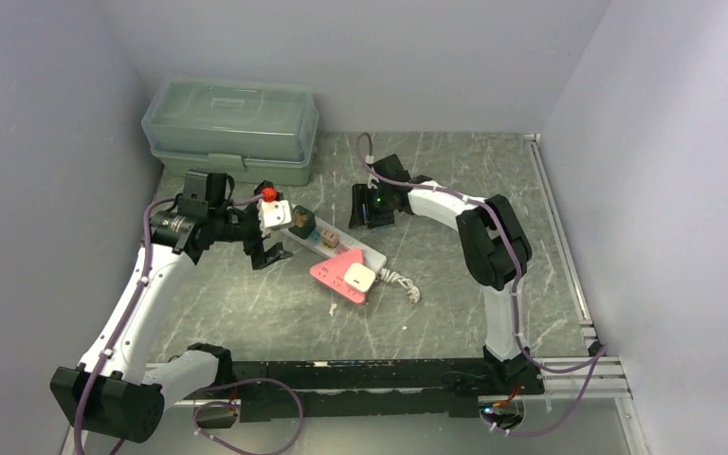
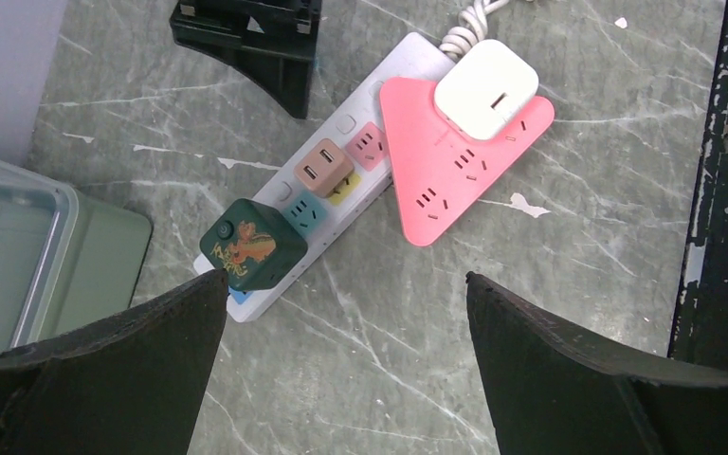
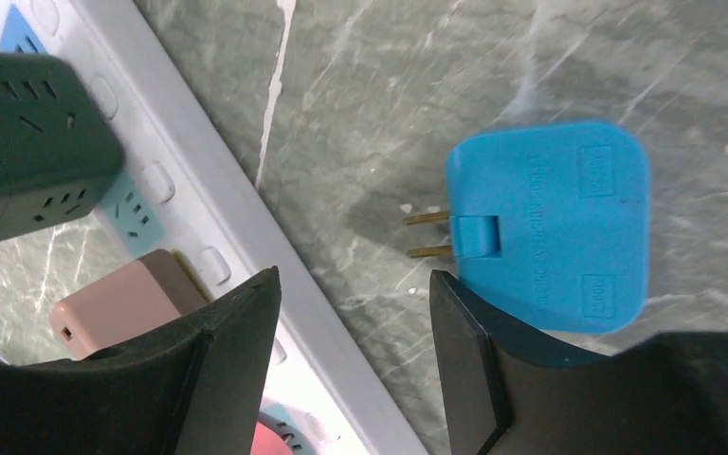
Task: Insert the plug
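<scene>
The blue plug [image 3: 550, 218] lies at my right gripper, prongs pointing toward the power strip, mostly in plain view by one finger in the right wrist view. The white power strip [image 2: 412, 57] carries a green cube adapter [image 2: 251, 242], a tan cube [image 2: 324, 167] and coloured sockets. A pink triangular strip [image 2: 436, 190] with a white square block [image 2: 483, 90] lies against it. My left gripper is open above the strips, nothing between its fingers.
A lidded translucent bin [image 1: 229, 123] stands at the back left. A coiled white cable [image 1: 400, 284] lies beside the strip. Walls bound the workspace at back and sides; the table's right part and front left are mostly clear.
</scene>
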